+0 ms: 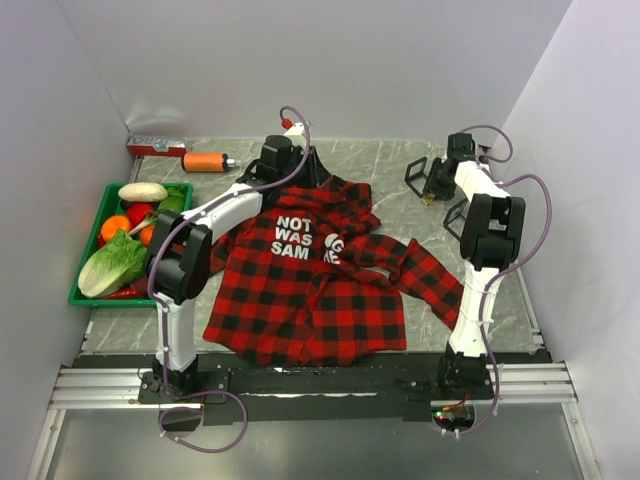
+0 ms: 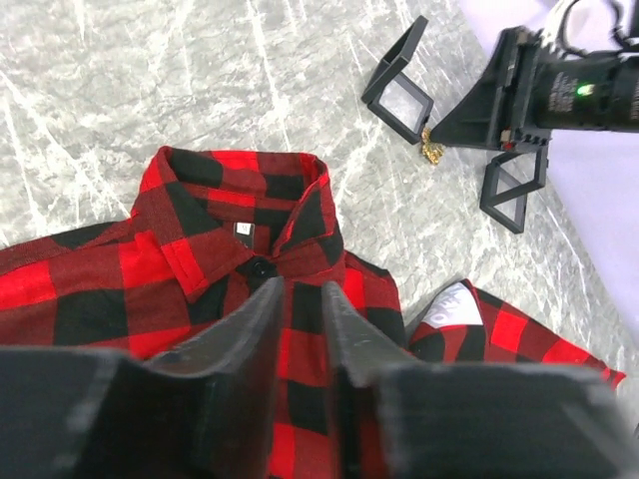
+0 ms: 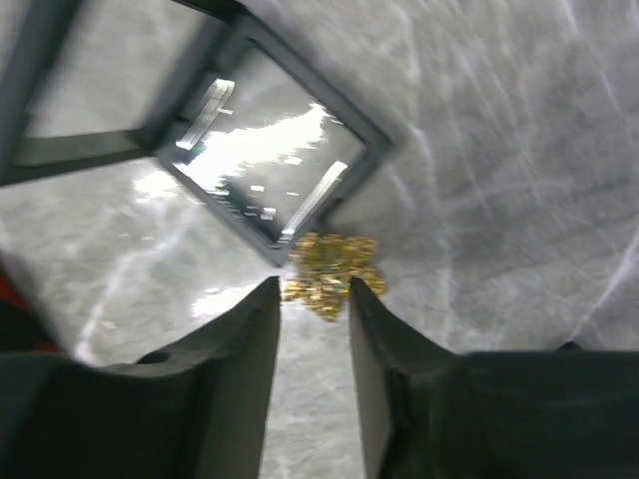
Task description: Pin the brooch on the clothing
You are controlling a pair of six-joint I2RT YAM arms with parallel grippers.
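A gold brooch (image 3: 332, 272) lies on the grey table in the right wrist view, against the corner of an open clear-lidded box. My right gripper is partly open just over it, a fingertip at either side; whether they touch the brooch I cannot tell. In the left wrist view the brooch (image 2: 431, 148) shows beside the right gripper's tip. A red and black checked shirt (image 1: 300, 310) is spread on the table, its collar (image 2: 240, 200) at the far end. Above the collar area hangs my left gripper, its fingers slightly apart with nothing between them.
One open box (image 2: 399, 90) stands beside the brooch and a second box (image 2: 514, 190) is to its right. At the left are a green vegetable basket (image 1: 75, 290) and an orange cylinder (image 1: 205, 162). Bare table lies between collar and boxes.
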